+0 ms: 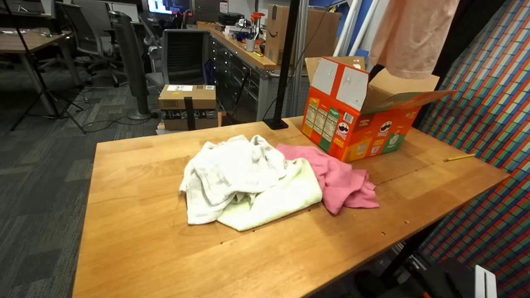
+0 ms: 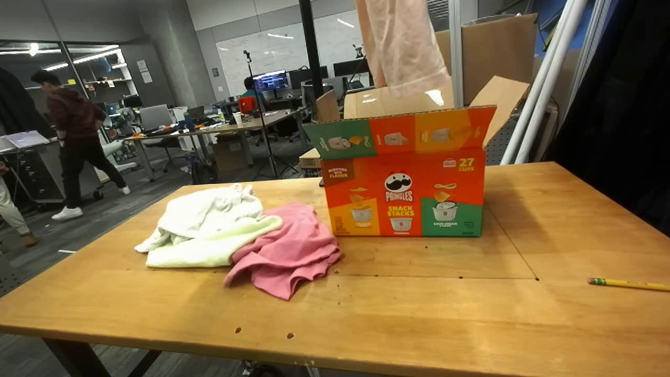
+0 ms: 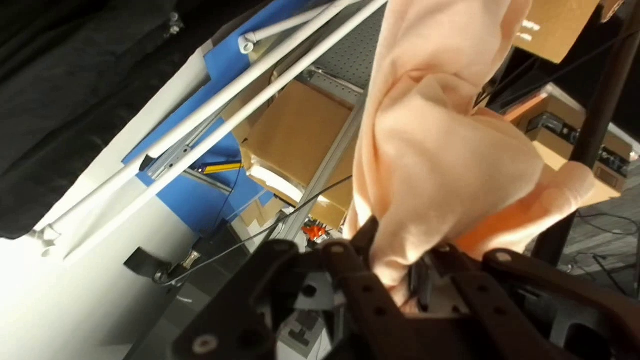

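A peach cloth point(image 3: 444, 162) is pinched at its lower end in the wrist view, where my gripper is shut on it. In exterior view 1 the same peach cloth point(image 1: 420, 37) hangs down at the top right, in front of or over the orange Pringles box point(image 1: 328, 126). Exterior view 2 has the cloth point(image 2: 402, 53) dangling with its lower edge near the open top of the box point(image 2: 408, 176). On the table lie a white towel point(image 1: 228, 171), a pale green towel point(image 1: 278, 203) and a pink cloth point(image 1: 343, 179). My gripper is outside both exterior views.
The box flaps point(image 2: 502, 100) stand spread outward. A black post point(image 1: 285, 64) rises at the table's back edge, left of the box. A yellow pencil point(image 1: 459, 157) lies to the box's right. The front and left of the wooden table point(image 1: 139, 238) are bare.
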